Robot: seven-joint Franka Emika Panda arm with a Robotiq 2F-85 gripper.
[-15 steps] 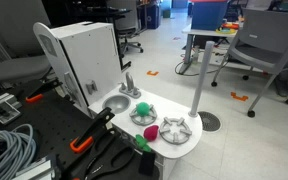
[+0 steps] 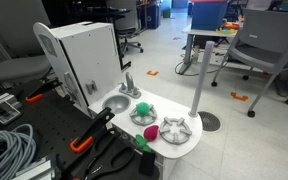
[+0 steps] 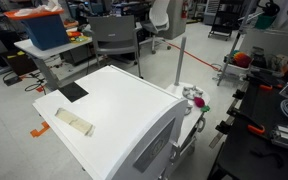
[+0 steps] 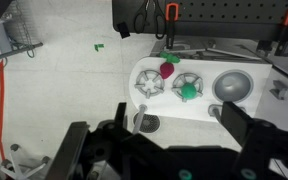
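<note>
In the wrist view my gripper is seen from behind. Its dark fingers stand wide apart with nothing visible between them. Beyond them lies a white toy kitchen counter (image 4: 209, 117) with two grey burners and a round sink (image 4: 232, 85). A green round object (image 4: 188, 91) rests on the burner closer to the sink. Beside the other burner (image 4: 150, 84), near the counter's edge, is a dark pink toy (image 4: 167, 70) with a green part (image 4: 172, 58). Neither exterior view shows the gripper.
A tall white box-like cabinet (image 2: 84, 60) stands at the sink end, and a grey post (image 2: 202, 77) rises at the counter's other end. The black table edge (image 4: 224, 17) carries orange-and-black clamps (image 2: 92, 130), scissors and cables (image 2: 9, 155). Open floor lies behind the counter.
</note>
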